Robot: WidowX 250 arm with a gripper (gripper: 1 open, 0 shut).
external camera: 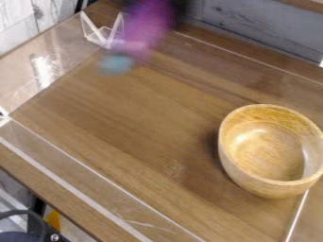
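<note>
A blurred purple object with a pale cyan tip (143, 36) is in the air at the top centre-left, in front of a clear plastic piece. The dark gripper (161, 9) at the top edge is mostly out of frame and blurred; the purple object hangs from it. A wooden bowl (269, 151) stands on the right of the wooden surface.
The wooden tabletop (127, 142) is clear through the middle and front. Clear plastic sheeting or edging runs along the left, a grey wall along the back, and a clear angular piece (98, 30) stands at the back left.
</note>
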